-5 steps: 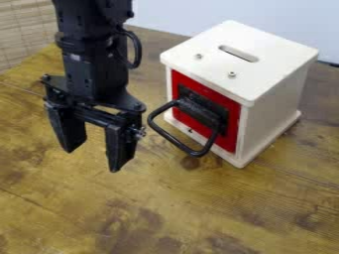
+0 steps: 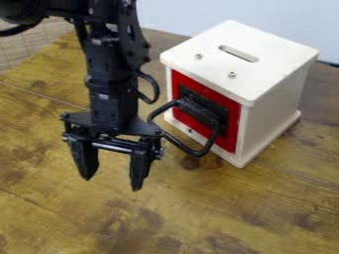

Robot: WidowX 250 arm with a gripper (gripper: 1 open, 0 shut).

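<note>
My black gripper [image 2: 113,167] hangs open over the wooden table, its two fingers apart with nothing between them, just left of a white toy box [image 2: 264,74]. The box has a red front panel [image 2: 228,137] with a dark fitting and a black loop handle [image 2: 200,150] that sticks out toward my arm. The box's top has a slot and small bolts.
The wooden table [image 2: 212,213] is clear in front and to the right. A woven mat [image 2: 27,50] lies at the back left, and a pale wall stands behind the box.
My gripper has moved down and slightly right, lower over the table and nearer the box's handle, still open. The box looks unmoved.
</note>
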